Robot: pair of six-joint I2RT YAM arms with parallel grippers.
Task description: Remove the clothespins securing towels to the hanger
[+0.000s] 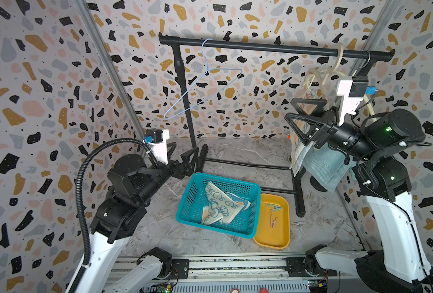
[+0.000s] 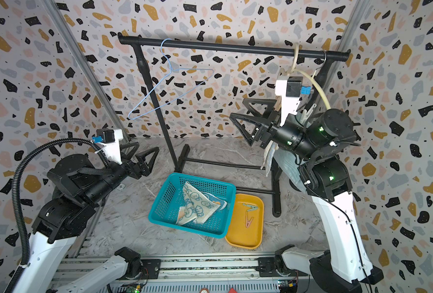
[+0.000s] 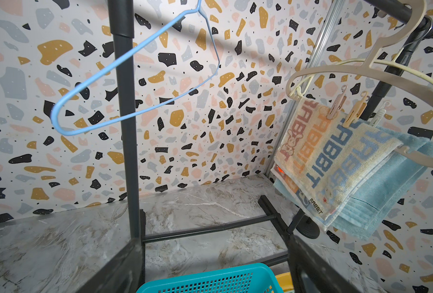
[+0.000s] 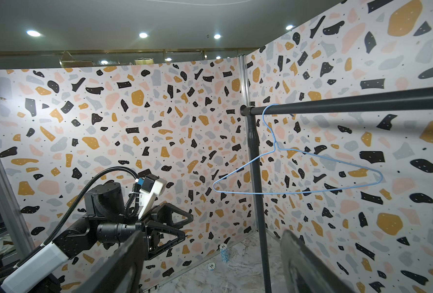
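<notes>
In the left wrist view a cream towel with RABBIT lettering (image 3: 328, 156) hangs at the right, a light blue towel (image 3: 387, 190) behind it. Three clothespins grip their top edge: a brownish-pink clothespin (image 3: 337, 102), an orange clothespin (image 3: 355, 109) and a white clothespin (image 3: 380, 114). Above them is the beige hanger (image 3: 367, 68). My right gripper (image 1: 297, 122) is open and empty, in front of the towels and partly hiding them from the top views. Over the left side, above the floor, my left gripper (image 1: 189, 156) stands open with nothing between its fingers.
An empty blue hanger (image 1: 206, 73) hangs at the left of the black rail (image 1: 275, 47). A teal basket (image 1: 216, 231) holds a patterned cloth (image 1: 221, 205). Beside it, a yellow tray (image 1: 275, 239) contains loose clothespins (image 1: 273, 222). Floor left of the basket is clear.
</notes>
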